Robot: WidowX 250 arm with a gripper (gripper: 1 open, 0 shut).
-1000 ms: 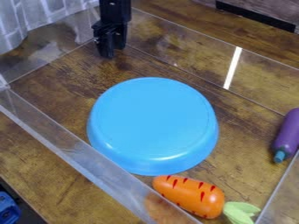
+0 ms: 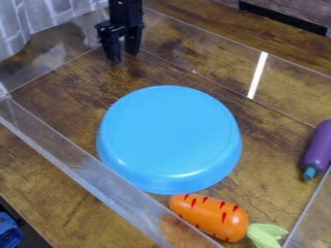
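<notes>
My black gripper (image 2: pixel 123 46) is at the upper left of the camera view, low over the wooden floor of a clear-walled enclosure, behind the large blue round plastic object (image 2: pixel 168 136). Its two fingers are held apart, with a gap between them. An orange toy carrot (image 2: pixel 207 215) with green leaves lies at the bottom right of the blue object. A purple elongated toy (image 2: pixel 318 150) lies at the right edge.
Transparent walls (image 2: pixel 72 165) border the area. A white strip (image 2: pixel 257 76) is on the upper right. Bare wood lies between my gripper and the blue object. A grey-white cloth (image 2: pixel 33 24) hangs at the top left.
My gripper has shifted very slightly at the upper left. The blue object and both toys have not moved.
</notes>
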